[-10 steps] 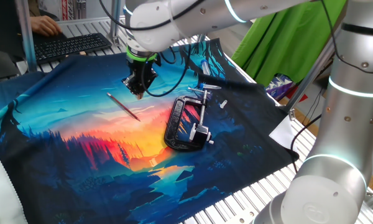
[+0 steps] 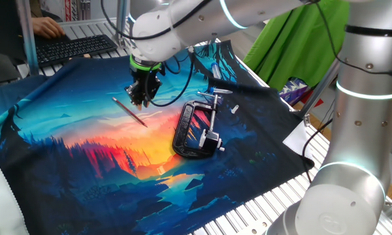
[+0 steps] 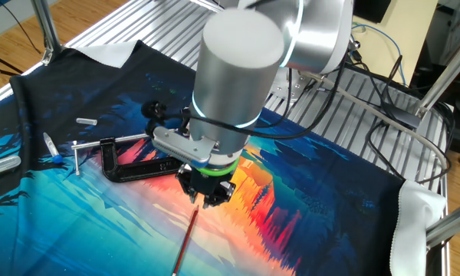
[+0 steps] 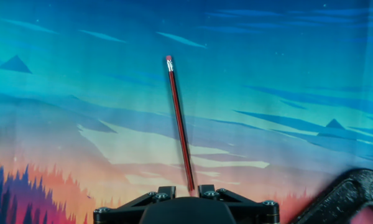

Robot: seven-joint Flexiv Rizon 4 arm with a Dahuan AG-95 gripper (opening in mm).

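Observation:
A dark red pencil (image 2: pixel 130 112) lies on the colourful printed cloth (image 2: pixel 104 130). The wrist view shows the pencil (image 4: pixel 179 124) running nearly up and down, its pink eraser end farthest from the fingers. Its other end reaches the gap between the fingertips in that view. My gripper (image 2: pixel 140 106) hangs above the cloth, close to the pencil. In the second exterior view the gripper (image 3: pixel 201 203) points down near one end of the pencil (image 3: pixel 185 242). The fingers (image 4: pixel 167 191) stand apart, and no held object shows between them.
A black clamp (image 2: pixel 185 129) lies beside the gripper, its edge (image 4: pixel 342 199) also in the wrist view. Past it are a blue-tipped tube (image 3: pixel 50 146) and a small white piece (image 3: pixel 87 121). A hand (image 2: pixel 46 26) rests by a keyboard (image 2: pixel 75 47).
My gripper has moved slightly left and lower in exterior view 1, nearer the pencil. The pencil and clamp have stayed put.

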